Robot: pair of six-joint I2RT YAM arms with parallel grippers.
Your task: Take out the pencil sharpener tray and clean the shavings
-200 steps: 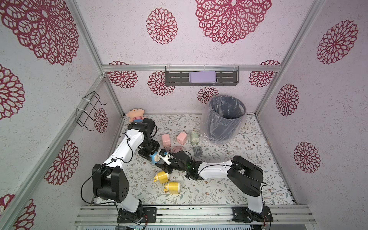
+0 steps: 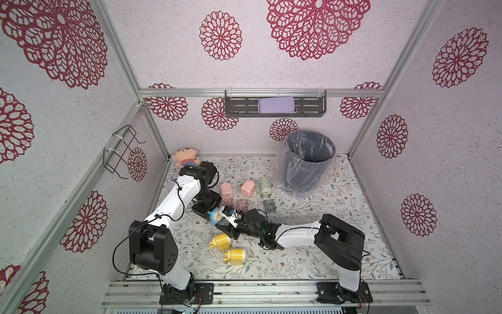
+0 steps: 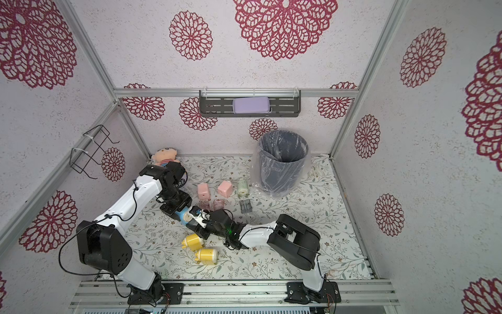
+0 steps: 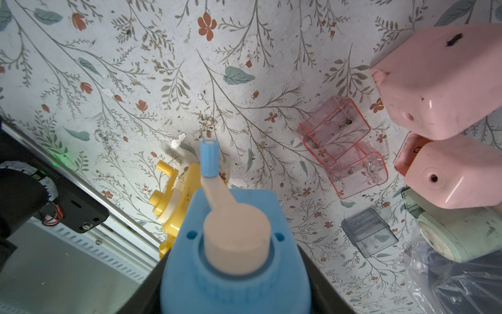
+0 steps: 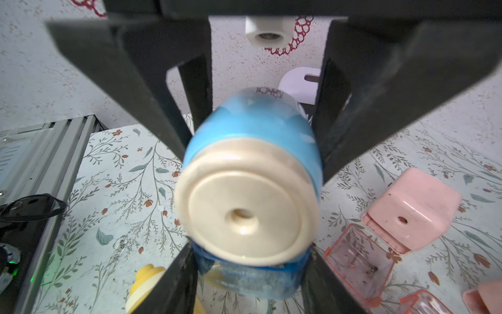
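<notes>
A blue crank sharpener [image 4: 235, 277] with a cream crank is held off the table; my left gripper [image 2: 213, 213] is shut on its body. In the right wrist view its cream front [image 5: 245, 204] with the pencil hole faces me, and the clear tray [image 5: 256, 280] sits at its underside. My right gripper has one finger on each side of that tray, very close to it; whether they press on it cannot be told. Two yellow sharpeners [image 2: 237, 256] lie in front, pink sharpeners [image 2: 247, 188] and a green one [image 2: 265, 187] behind.
Loose clear pink trays [image 4: 337, 130] and a grey one [image 4: 369, 233] lie near the pink and green sharpeners. A bin with a plastic liner [image 2: 304, 162] stands at the back right. A plush toy [image 2: 185, 157] sits back left. The right of the table is otherwise clear.
Both arms have shifted slightly right, the blue sharpener going along in my left gripper. The other objects have stayed in place.
</notes>
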